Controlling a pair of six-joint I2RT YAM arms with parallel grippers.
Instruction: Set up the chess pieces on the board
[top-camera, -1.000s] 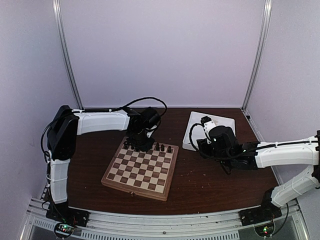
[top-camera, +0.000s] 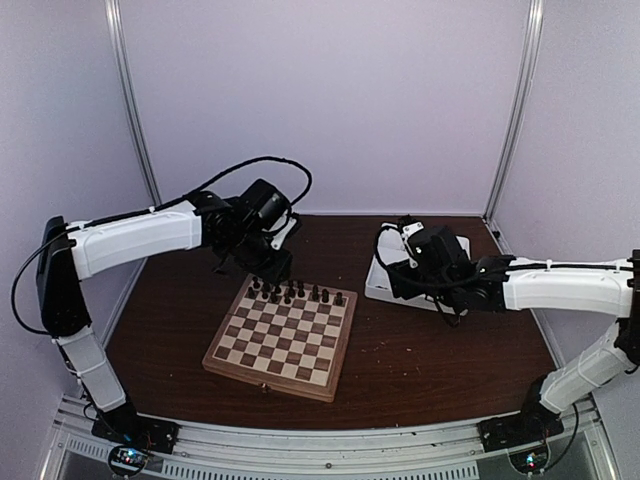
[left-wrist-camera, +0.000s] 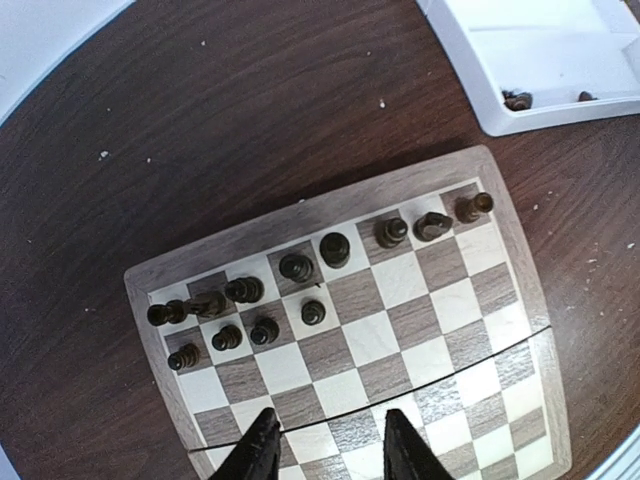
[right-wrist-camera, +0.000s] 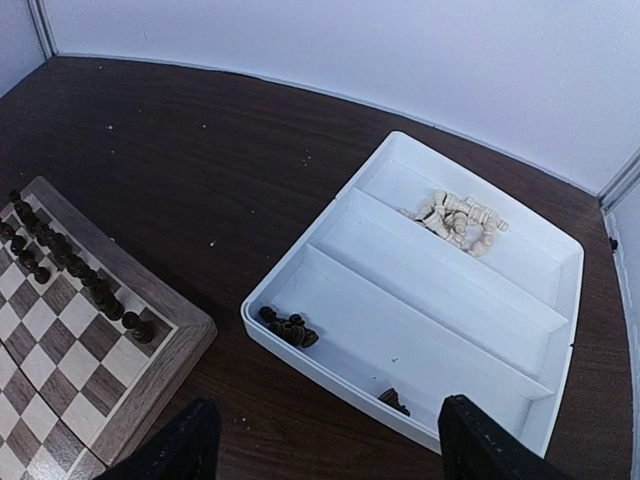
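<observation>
The wooden chessboard (top-camera: 280, 350) holds a full back row of dark pieces (left-wrist-camera: 335, 250) plus several dark pieces (left-wrist-camera: 313, 312) in the second row, all at its far side. My left gripper is raised above the board, fingers apart, with nothing between them. The white tray (right-wrist-camera: 430, 330) to the right of the board holds dark pieces (right-wrist-camera: 290, 328) in its front compartment and a heap of white pieces (right-wrist-camera: 455, 220) in the back one; the middle one is empty. My right gripper hangs over the tray's near part, fingers apart and empty.
Bare dark tabletop (top-camera: 400, 370) lies in front of the tray and left of the board. White walls stand behind and on both sides.
My left arm has risen and drawn back leftward from over the board's far rows. My right arm has shifted slightly up and to the left in the top view.
</observation>
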